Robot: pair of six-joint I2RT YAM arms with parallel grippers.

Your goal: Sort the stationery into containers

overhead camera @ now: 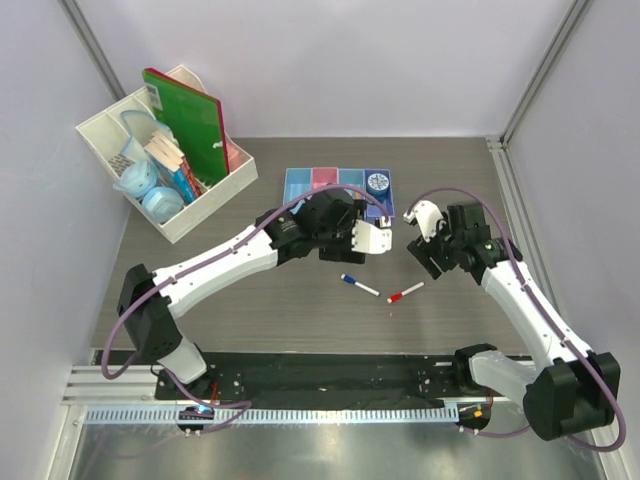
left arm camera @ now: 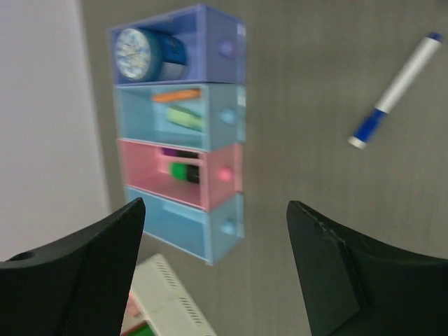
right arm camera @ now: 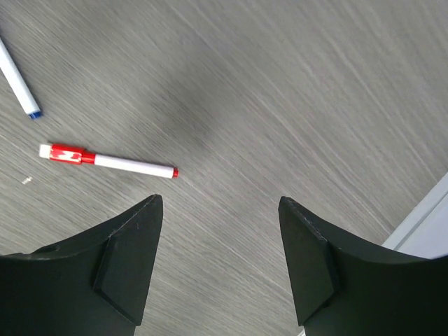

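Observation:
A blue marker (overhead camera: 360,285) and a red marker (overhead camera: 405,291) lie on the table in front of the four-compartment container (left arm camera: 224,175). Its pink compartment holds dark and green items, one light-blue compartment an orange item and a light green one, the purple one a blue round tub (left arm camera: 143,52); the other light-blue one looks empty. My left gripper (overhead camera: 345,250) hangs just in front of the container, fingers apart and empty. My right gripper (overhead camera: 425,255) is open above the table, right of the markers; in the right wrist view both markers lie to its upper left.
A large white bin (overhead camera: 200,215) with a green board, books and light-blue containers stands at the back left. The table (overhead camera: 200,300) is clear at left and front. Walls border the back and sides.

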